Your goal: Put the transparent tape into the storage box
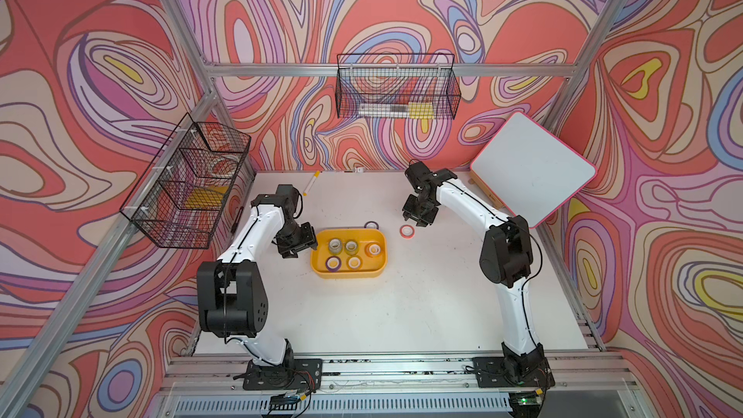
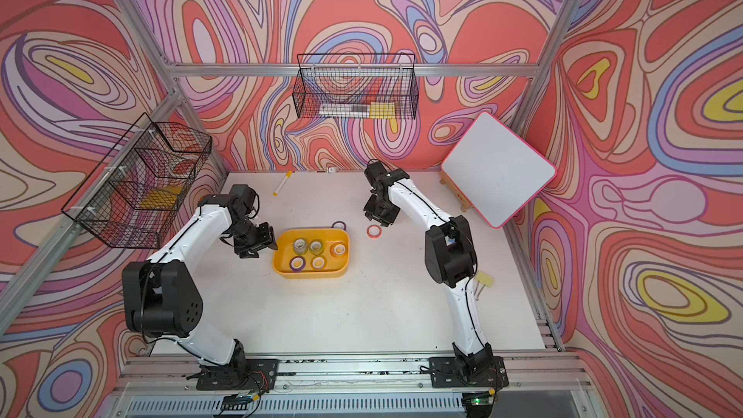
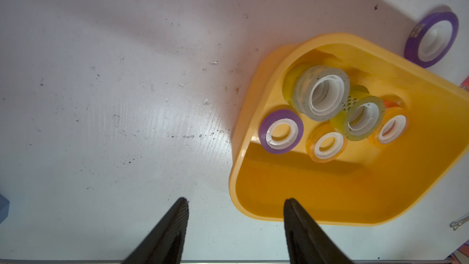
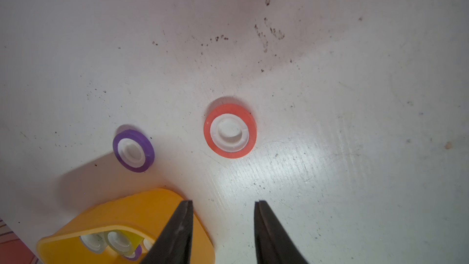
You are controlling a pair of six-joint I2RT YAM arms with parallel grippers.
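The yellow storage box stands left of the table's middle. Inside lie several rolls: a clear tape roll, a yellowish one, a purple-edged one and orange ones. Outside, on the table, a red tape roll lies flat to the box's right, and a purple roll lies just behind the box. My left gripper is above the box's left end, fingers apart and empty. Beyond the red roll, my right gripper hovers with a gap between its fingers and nothing in it.
A white board leans at the back right. Wire baskets hang on the back and left frames. A marker lies at the back left. The front middle of the table is clear.
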